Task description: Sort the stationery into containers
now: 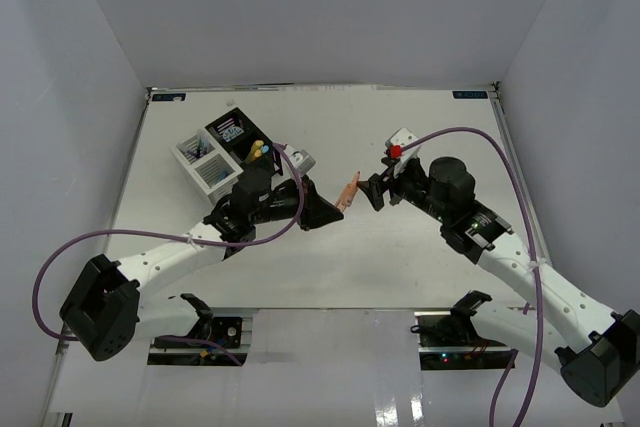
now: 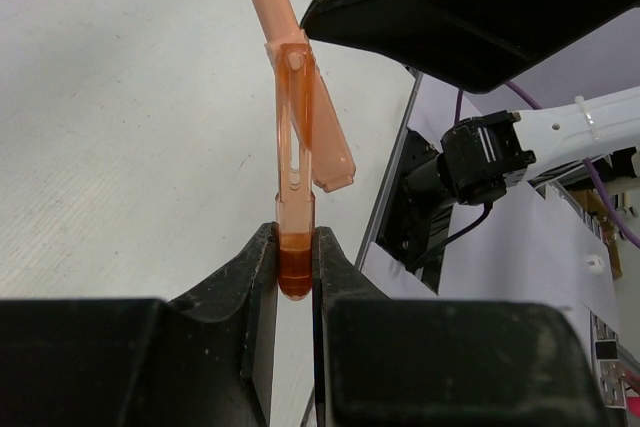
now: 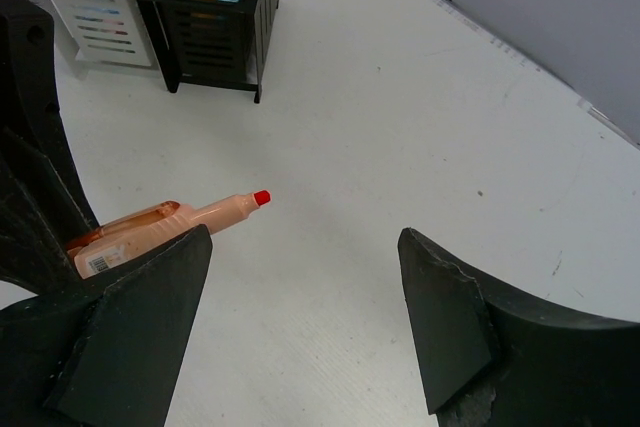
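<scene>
An orange correction pen or marker (image 1: 349,190) with a red tip is held up between the arms. My left gripper is shut on its lower end, a clear orange clip part in the left wrist view. My right gripper (image 1: 371,190) is open beside the pen, its fingertips close to the upper part; in the right wrist view the pen (image 3: 210,217) lies at the left, near the finger (image 3: 130,327). Black and white organisers (image 3: 215,37) stand at the back left, holding small colored items.
The table (image 1: 340,267) is clear around and below the two grippers. Grey walls bound the workspace at the back and both sides.
</scene>
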